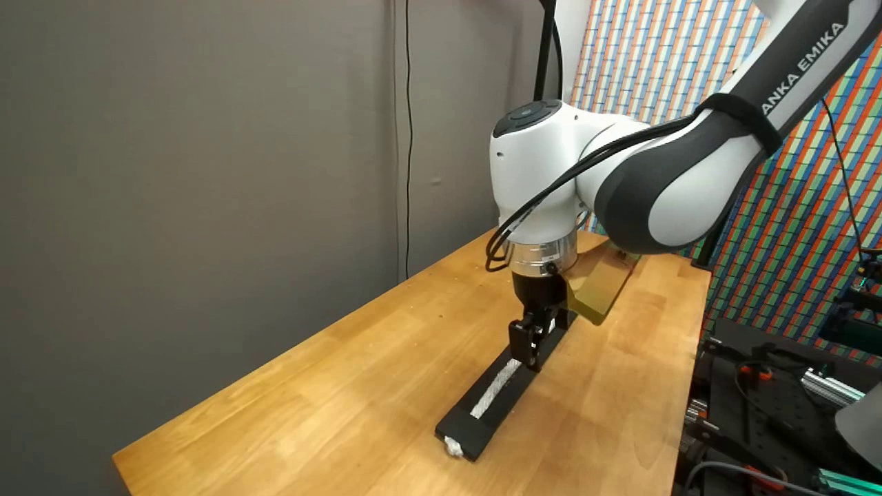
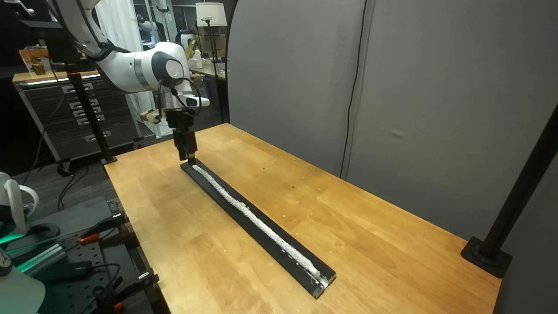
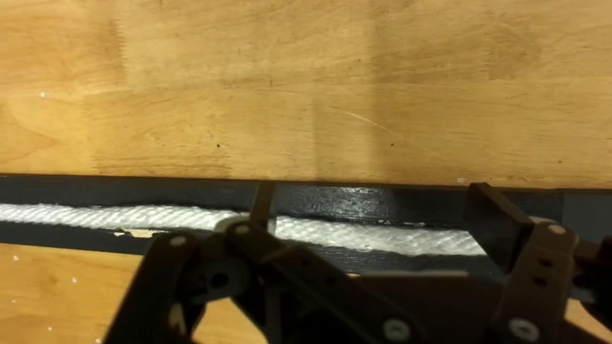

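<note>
A white braided rope [image 2: 246, 211] runs lengthwise along a long black board [image 2: 306, 282] lying on the wooden table. Over the board, toward its far end in exterior view 2, my gripper [image 2: 189, 161] points downward. From the wrist, the gripper is open, its two fingers spread along the rope's length. One of the fingers [image 3: 497, 220] overlaps the rope at the right; the other lies across it left of centre. Between them a stretch of rope [image 3: 367, 235] shows in the board's groove. Whether the fingertips touch the board cannot be told.
Bare tabletop [image 1: 331, 388] lies on both sides of the board. A grey wall panel [image 1: 231, 207] stands along one long edge. A black post [image 2: 502, 225] rises at the right corner in exterior view 2, and a cluttered cart [image 2: 78, 256] stands beside the table.
</note>
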